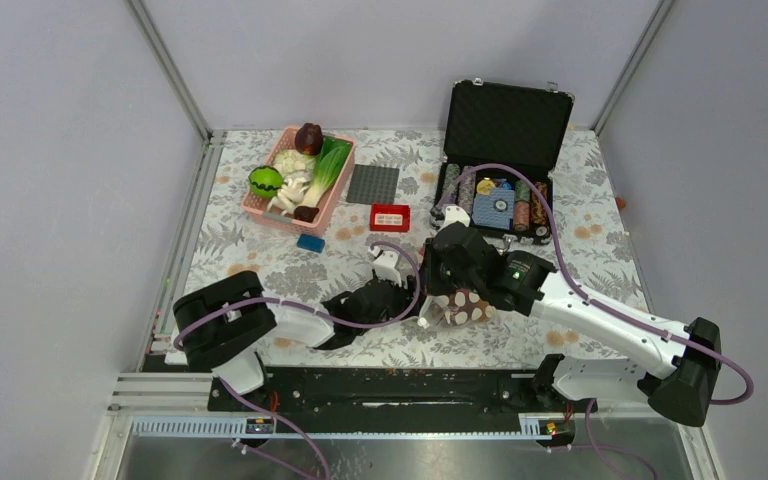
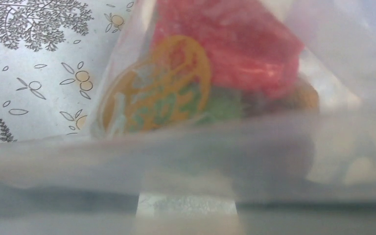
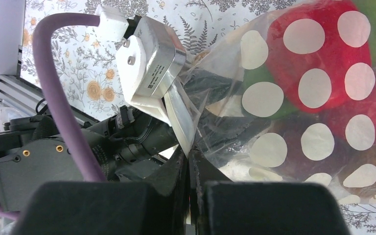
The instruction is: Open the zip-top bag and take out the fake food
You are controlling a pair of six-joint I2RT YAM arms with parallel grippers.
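Observation:
A clear zip top bag (image 3: 313, 122) with white dots holds red, green and brown fake food, seen through its plastic. My right gripper is shut on the bag's edge strip, with the bag spread to the right of it in the right wrist view. My left gripper (image 1: 410, 295) is at the bag's left; in the left wrist view the bag's plastic fills the lower part, blurred, and hides whether the fingers are open or shut.
A pink basket (image 1: 248, 203) of fake vegetables stands back left, beside a grey mat (image 1: 373, 184), a red tray (image 1: 390, 218) and a blue block (image 1: 310, 243). An open black case (image 1: 505, 120) sits back right.

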